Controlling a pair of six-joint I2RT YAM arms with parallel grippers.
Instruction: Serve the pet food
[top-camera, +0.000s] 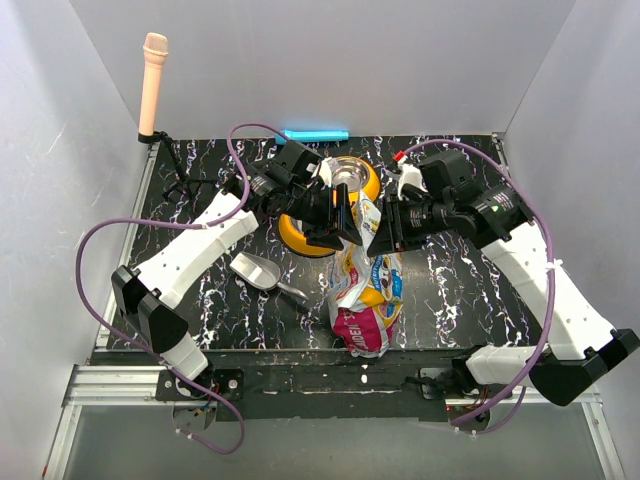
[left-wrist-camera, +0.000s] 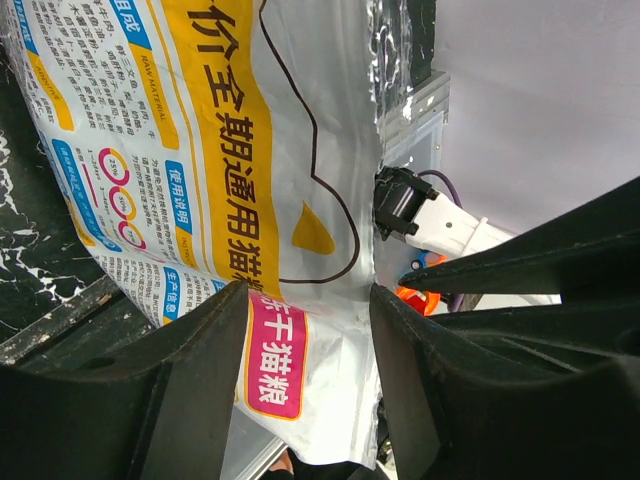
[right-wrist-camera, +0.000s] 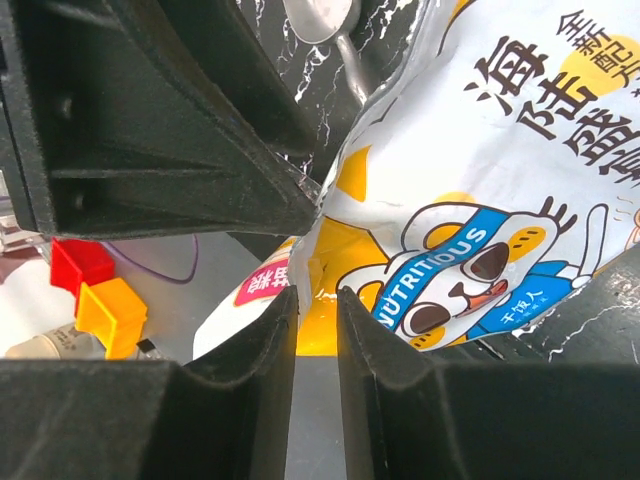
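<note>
The pet food bag (top-camera: 367, 325), white with yellow and magenta panels, stands upright on the black marbled board. Two fingers of my left gripper stand apart, open, with the printed bag face (left-wrist-camera: 235, 130) in front of them. On the bag's other side, my right gripper has a narrow gap between its fingertips, in front of the bag's edge (right-wrist-camera: 330, 260); whether they touch it I cannot tell. Behind the arms sits a yellow double feeder (top-camera: 374, 184) with a metal bowl (top-camera: 349, 174). The scoop (top-camera: 258, 271) lies left of the bag.
A blue cylinder (top-camera: 314, 135) lies along the back edge. A microphone-like object (top-camera: 152, 85) rises on a small black stand (top-camera: 180, 183) at the back left. Board space is clear at the right and front left. Grey walls close in the sides.
</note>
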